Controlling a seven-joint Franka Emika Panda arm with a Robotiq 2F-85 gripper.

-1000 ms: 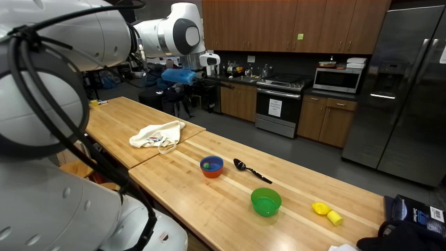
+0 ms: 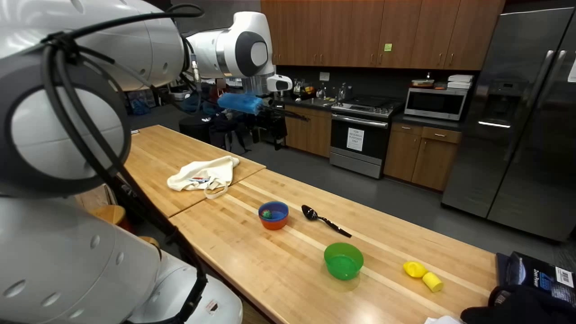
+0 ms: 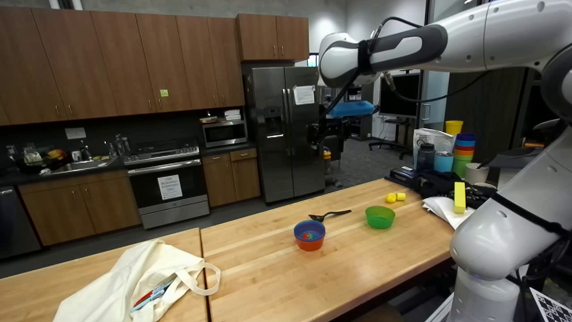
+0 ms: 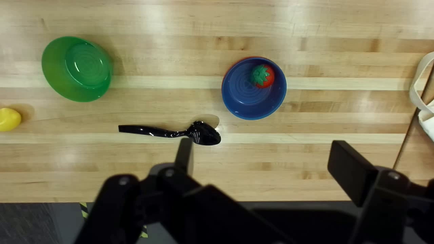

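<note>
High above the wooden table, my gripper stands open, its two dark fingers wide apart and nothing between them. Below it in the wrist view lies a black spoon (image 4: 162,132), bowl end toward the blue bowl (image 4: 244,99). That blue bowl is nested in an orange-red one (image 2: 274,223) and has a red toy strawberry with a green top (image 4: 263,76) inside. A green bowl (image 4: 77,69), empty, stands apart on the far side of the spoon. Beyond it are a yellow lemon-like piece (image 2: 414,269) and a yellow cylinder (image 2: 432,281).
A cream cloth bag (image 3: 128,284) with pens showing lies across the seam between tables. Dark items and a box (image 2: 542,278) crowd the far table end, near stacked cups (image 3: 464,150). Bare wood surrounds the bowls.
In exterior view 1 the arm and gripper have shifted slightly right and down. The objects on the table lie where they were.
</note>
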